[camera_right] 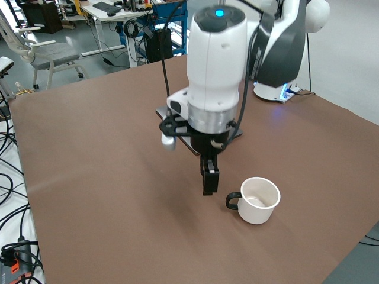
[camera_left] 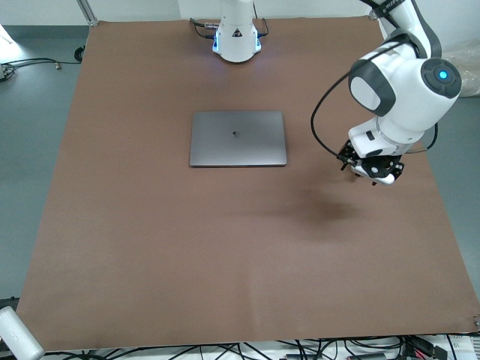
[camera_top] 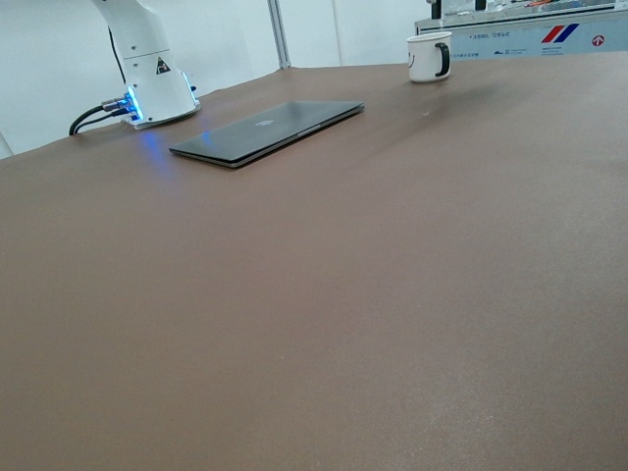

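Observation:
The robot arm reaches over the brown table (camera_left: 247, 247), its gripper (camera_right: 209, 183) pointing down just left of and above a white mug (camera_right: 257, 207) with a dark handle, apart from it. In the left view the arm's head (camera_left: 397, 105) hides the mug; the top view shows the mug (camera_top: 422, 59) at the back right. Whether the fingers are open or shut is unclear. A closed grey laptop (camera_left: 238, 139) lies mid-table, partly behind the arm in the right view.
A white arm base (camera_left: 236, 41) with cables stands at the table's back. The front half of the table is clear.

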